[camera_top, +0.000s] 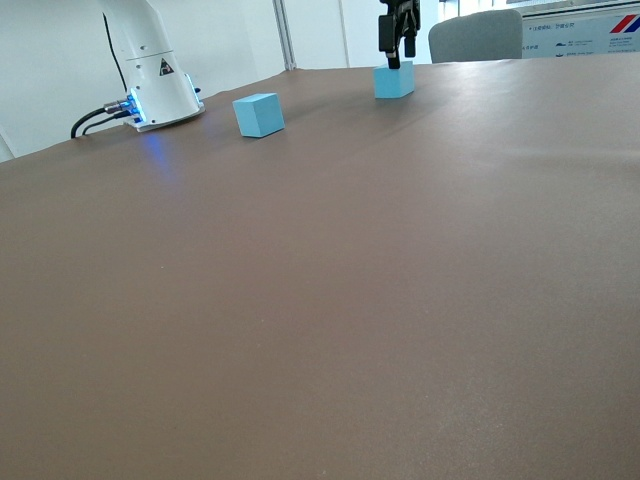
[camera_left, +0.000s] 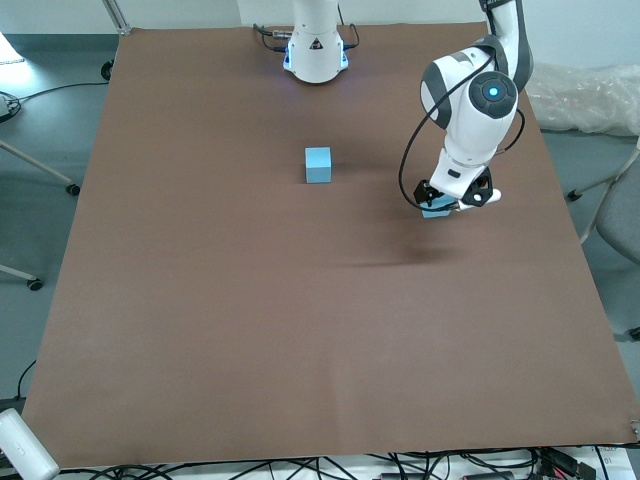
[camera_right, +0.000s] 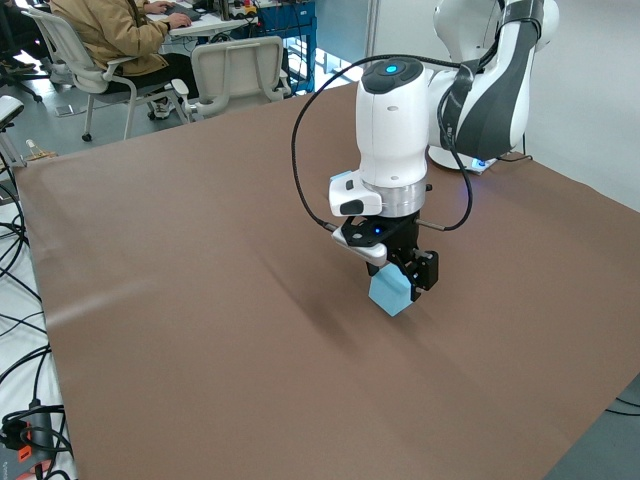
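Note:
A light blue cube (camera_left: 318, 165) (camera_top: 259, 118) rests alone on the brown table (camera_left: 320, 300). A second blue cube (camera_left: 437, 212) (camera_top: 393, 84) (camera_right: 390, 293) is held in my gripper above the table, right of the first in the left view. The gripper's dark fingers point down at the second cube's top, partly hiding it; whether they are shut on it I cannot tell. In the right view, the first cube is mostly hidden behind the arm.
A white robot base (camera_left: 315, 50) (camera_top: 160, 95) with cables stands at the table's far edge. The middle and near part of the table are clear. Cables lie beyond the near edge; chairs stand around the table.

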